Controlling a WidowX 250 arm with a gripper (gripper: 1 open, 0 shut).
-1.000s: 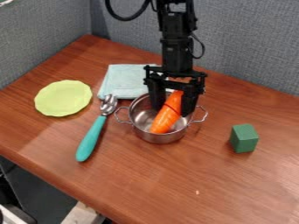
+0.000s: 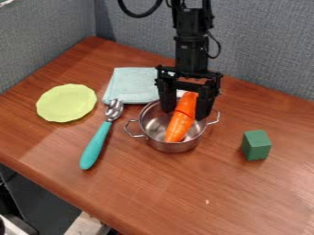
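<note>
The black gripper [image 2: 185,99] reaches down from above into a steel pot [image 2: 153,130], its fingers on either side of an orange carrot [image 2: 179,123]. The carrot lies slanted in the pot, its upper end up between the fingers. Whether the fingers are closed on it I cannot tell.
A yellow plate [image 2: 66,103] is at the left, a folded light cloth [image 2: 130,83] behind the pot, a spoon with teal handle [image 2: 95,143] left of the pot, and a green block [image 2: 256,144] at the right. The front right of the table is clear.
The gripper has shifted slightly right and up over the last second. The carrot and pot have moved only slightly.
</note>
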